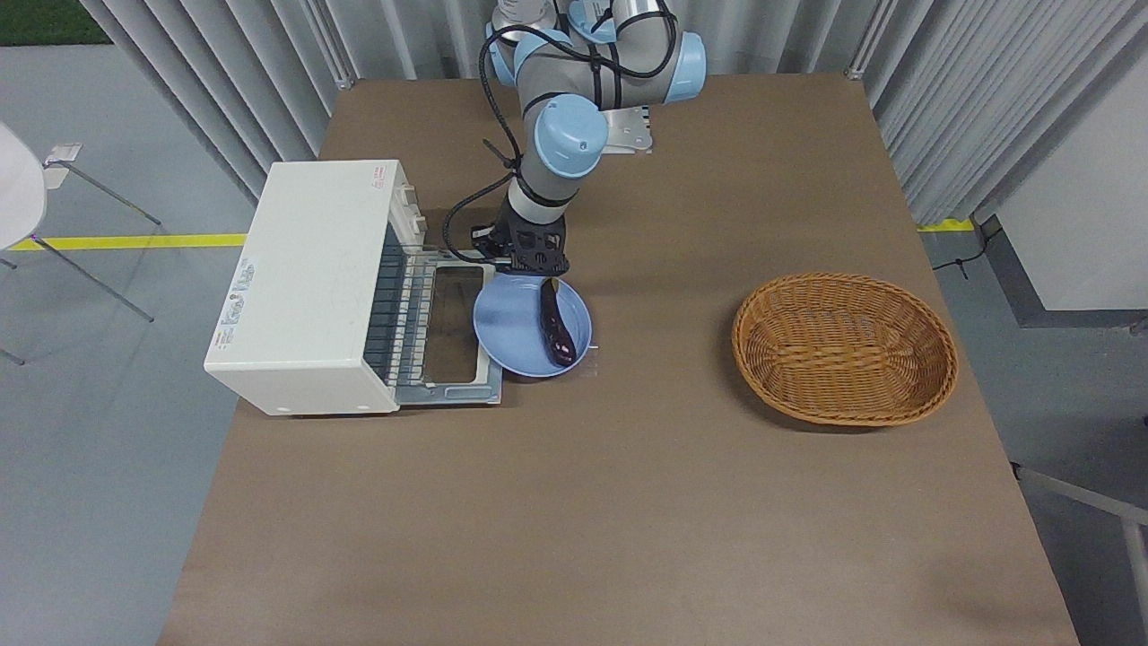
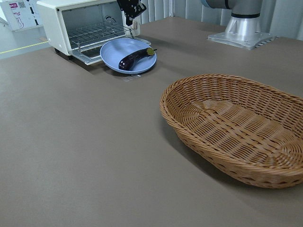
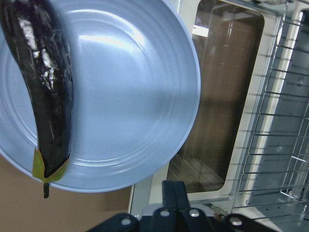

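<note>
A blue plate (image 1: 506, 328) holding a dark eggplant (image 1: 555, 323) sits just right of the white oven (image 1: 291, 280), overlapping the edge of its lowered glass door; in the left view the plate (image 2: 113, 49) is tilted slightly at the oven's front. My gripper is above the plate's rim on the oven side, its fingers together and nothing visible between them. In the front view the gripper body (image 1: 522, 242) hides the fingers. The eggplant (image 3: 46, 87) lies along the plate, stem toward the arm.
A wicker basket (image 1: 845, 350) stands on the right of the table (image 1: 646, 517). The table's middle and front are clear. The oven's wire rack (image 3: 270, 116) shows inside the open oven.
</note>
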